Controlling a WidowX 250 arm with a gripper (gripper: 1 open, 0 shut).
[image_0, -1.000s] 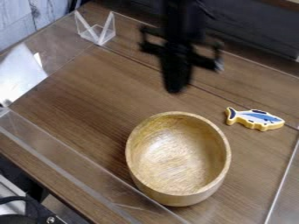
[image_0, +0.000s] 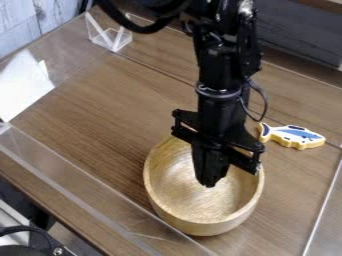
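My black gripper (image_0: 211, 172) hangs from the top of the view, its fingertips down inside a light wooden bowl (image_0: 187, 210) near the front of the table. The fingers are shut together, with nothing seen between them. The gripper body covers the bowl's back part and some of its inside.
A fish-shaped toy (image_0: 297, 137), yellow-edged with blue and white, lies right of the gripper. A clear acrylic stand (image_0: 107, 36) is at the back left, and a white sheet (image_0: 19, 85) at the left edge. The wooden table (image_0: 94, 120) is clear left of the bowl.
My gripper has come down and toward the front, from above the table behind the bowl to inside the bowl. The bowl and fish toy look unmoved.
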